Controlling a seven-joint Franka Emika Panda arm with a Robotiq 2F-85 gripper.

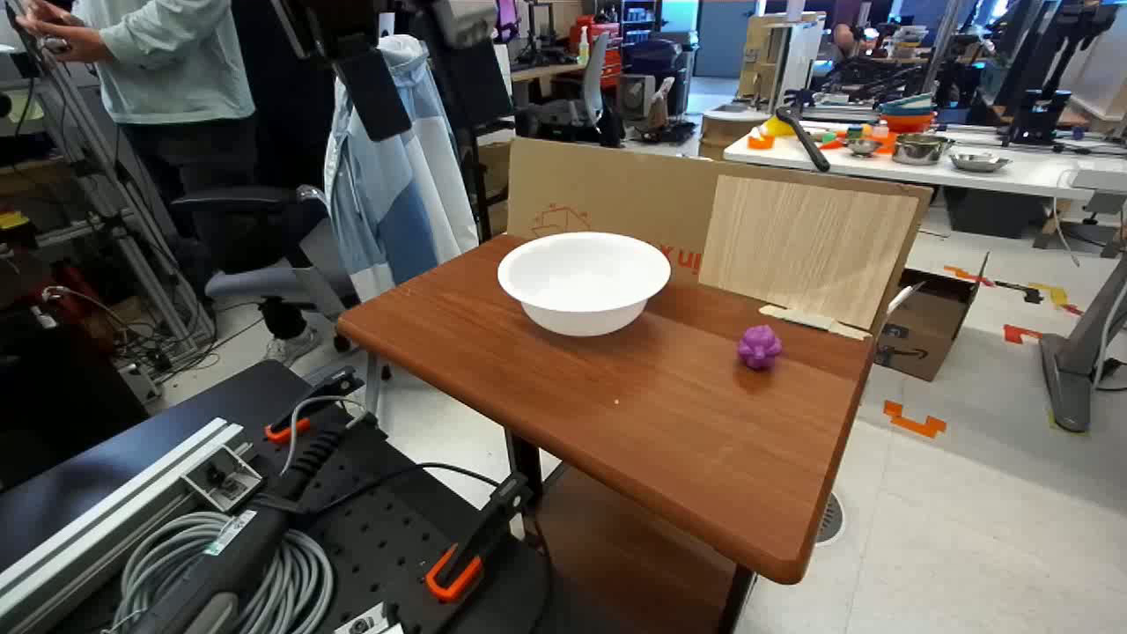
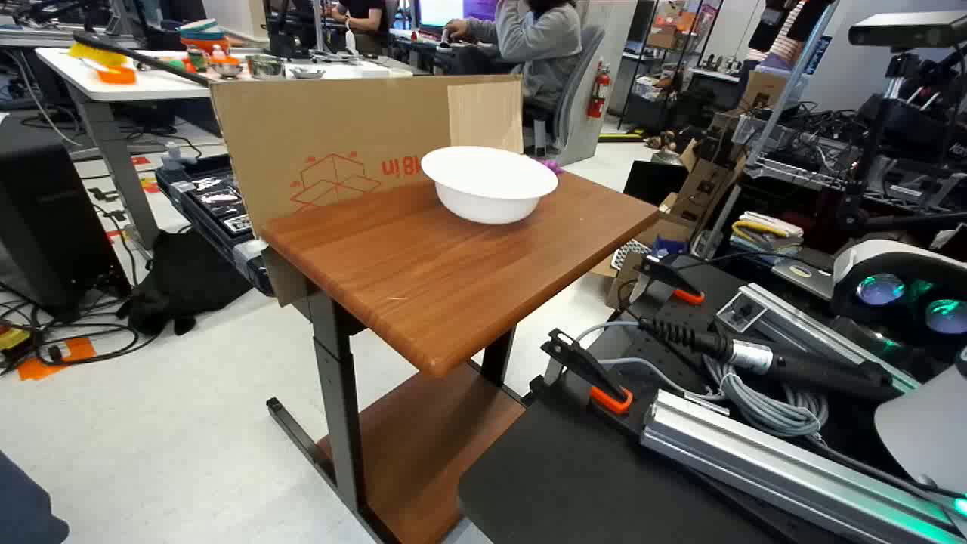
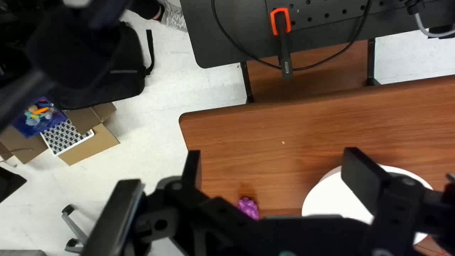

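Observation:
A white bowl (image 1: 584,283) stands upright on the brown table (image 1: 592,401), towards its back edge; no contents show. To its right in exterior view 1 lies a small purple lobed object (image 1: 760,347), apart from the bowl. Exterior view 2 shows only a bit of the purple object (image 2: 552,166) behind the bowl (image 2: 489,190). In the wrist view my gripper is open high over the table, its fingers wide apart with nothing held. Its body partly covers the purple object (image 3: 248,207), and one finger hides part of the bowl (image 3: 332,196).
A cardboard screen (image 2: 363,118) rises along the table's back edge, with a pale wooden panel (image 1: 808,248) against it. A black bench with orange-tipped clamps (image 1: 454,574) stands by the front edge. The table's front half is otherwise clear.

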